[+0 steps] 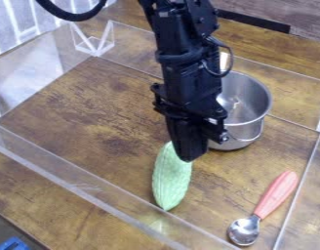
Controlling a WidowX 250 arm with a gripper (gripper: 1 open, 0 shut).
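The black gripper [189,137] hangs in the middle of the camera view, just above the upper end of a pale green corn-shaped object [171,181] lying on the wooden table. Its fingertips are dark and overlap one another, so I cannot tell how far apart they are. A silver spoon with a pink handle [277,192] lies at the lower right, apart from the gripper.
A metal pot [246,103] stands behind the gripper to the right. The wooden table [71,107] is clear on the left, bounded by transparent low walls. A small blue object [9,241] is at the lower-left corner.
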